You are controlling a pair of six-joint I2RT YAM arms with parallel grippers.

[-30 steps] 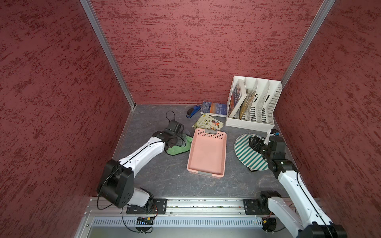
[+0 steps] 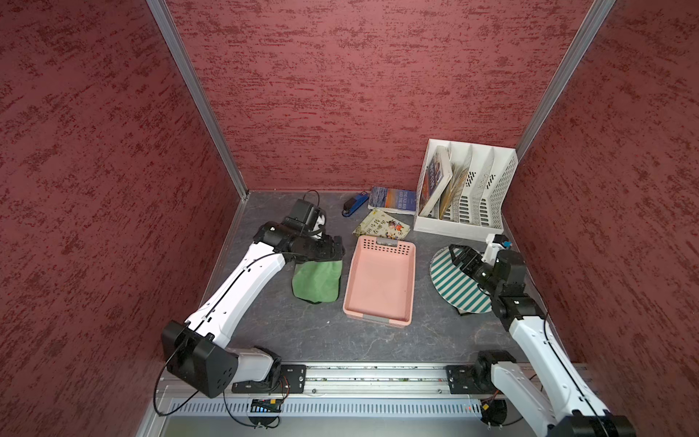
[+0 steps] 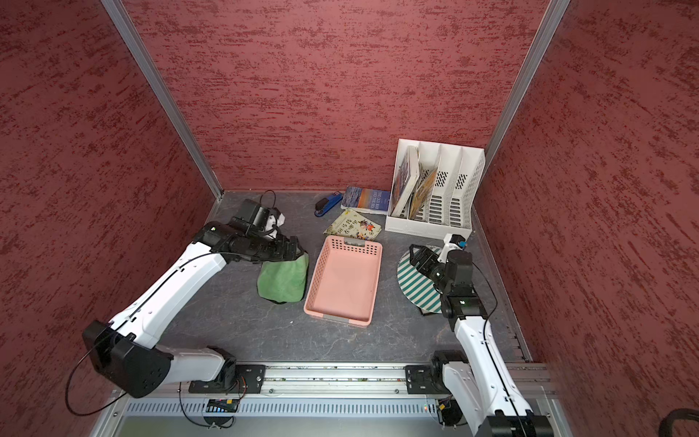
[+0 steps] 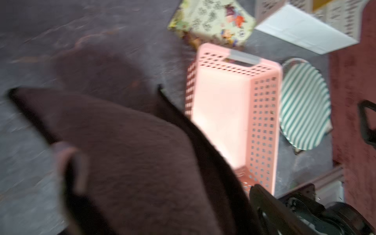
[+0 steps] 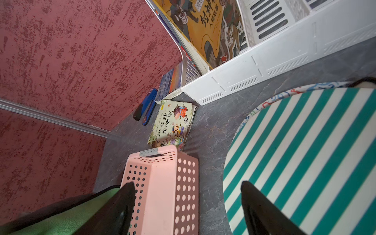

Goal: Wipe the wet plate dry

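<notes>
A round plate with green and white stripes (image 2: 455,280) lies on the right of the table; whether it is wet I cannot tell. My right gripper stands open above its left part, nothing between the fingers. At left, a green cloth with a dark edge (image 2: 318,280) hangs below my left gripper (image 2: 338,249). In the left wrist view the cloth (image 4: 129,156) looks dark and blurred, close to the camera, and covers only one of the left fingers.
A pink basket (image 2: 349,291), empty, stands between cloth and plate. Behind it lie a picture book (image 2: 383,224), a blue book (image 2: 393,199) and a blue tool (image 2: 354,204). A white rack (image 2: 455,229) with books fills the back right. The front table strip is clear.
My left arm has swung a little to the left, its gripper moving with the cloth. The cloth, spread wide before, now hangs in a narrower shape. The right gripper has shifted slightly left.
</notes>
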